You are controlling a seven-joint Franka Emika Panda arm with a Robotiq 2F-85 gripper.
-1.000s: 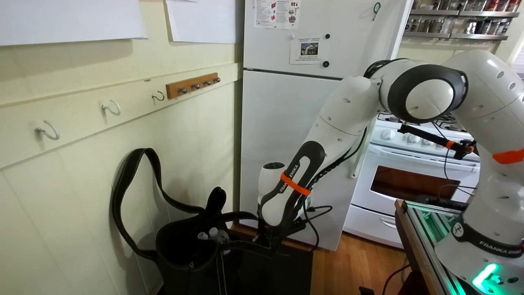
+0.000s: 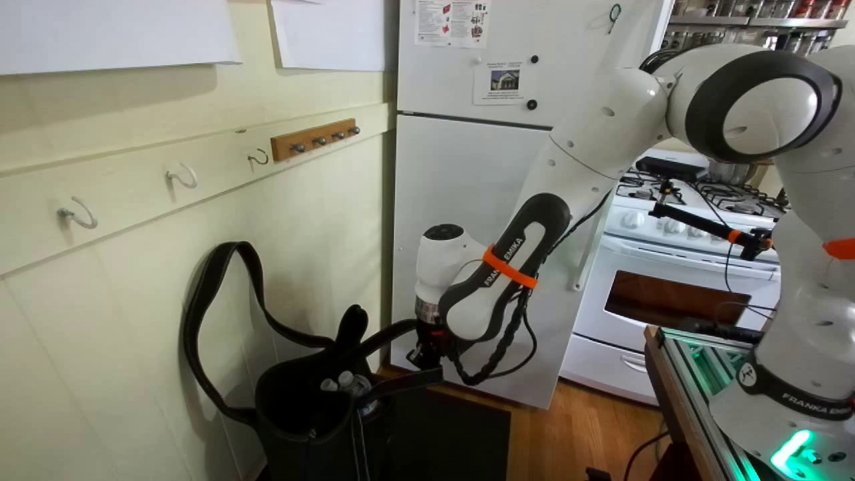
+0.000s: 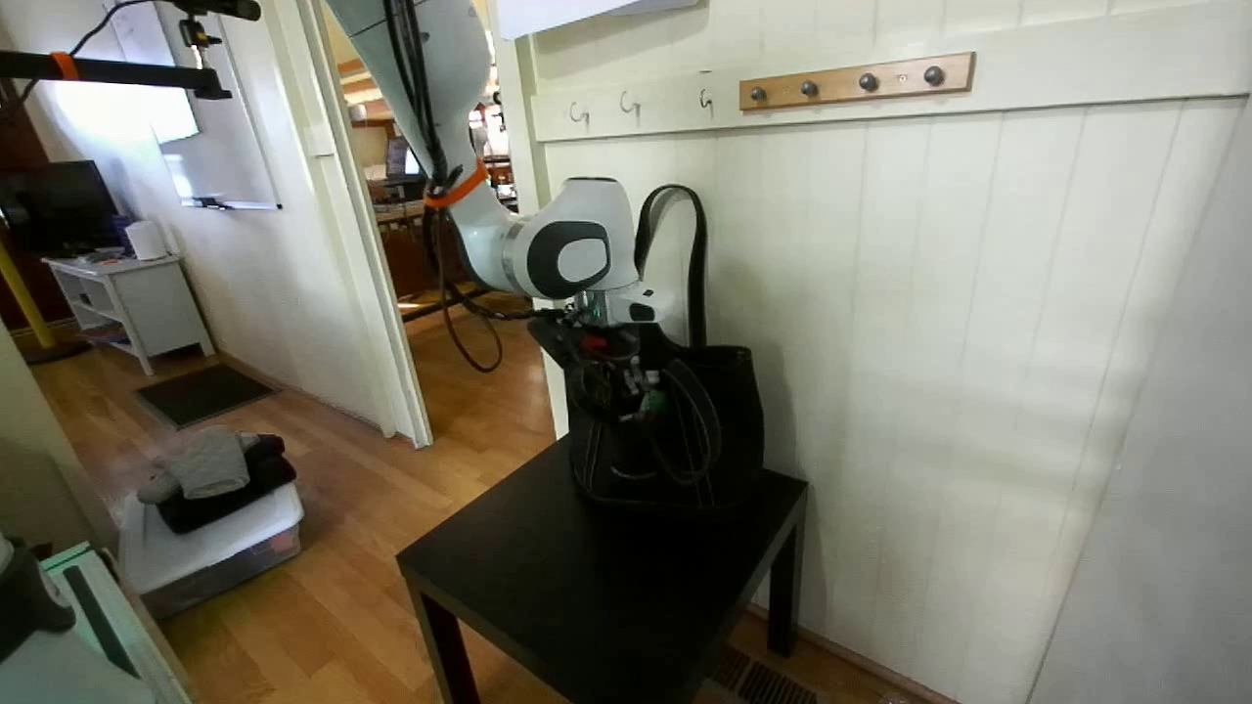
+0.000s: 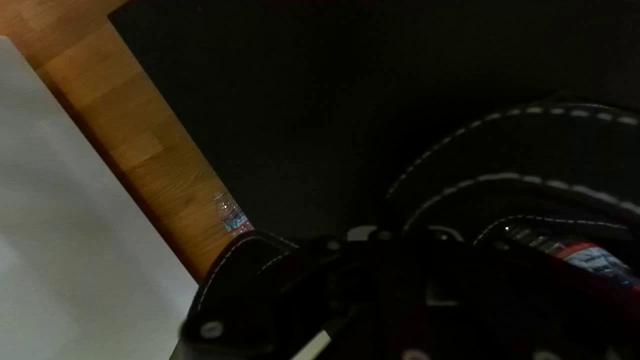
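A black bag (image 2: 292,417) with white stitching stands upright and open on the black table (image 3: 587,587). One handle (image 2: 214,280) arches up by the wall. The other strap (image 2: 401,382) stretches sideways from the bag to my gripper (image 2: 429,358), which is shut on it beside the bag's mouth. Bottle tops (image 2: 346,378) show inside the bag. Seen in the wrist view, the stitched strap (image 4: 510,144) curves at the right, and a bottle with a red and blue label (image 4: 594,259) lies beneath. My fingertips are too dark there to make out.
Hooks (image 2: 183,176) and a wooden peg rail (image 2: 314,139) line the wall above the bag. A white fridge (image 2: 473,200) stands close to the arm. The table's front part is bare. A clear bottle (image 4: 232,214) shows by the table's edge.
My gripper has risen a little, and the strap in it has come up too, now pulled higher. The upper arm has lifted and shifted right. The bag's body stands in the same place.
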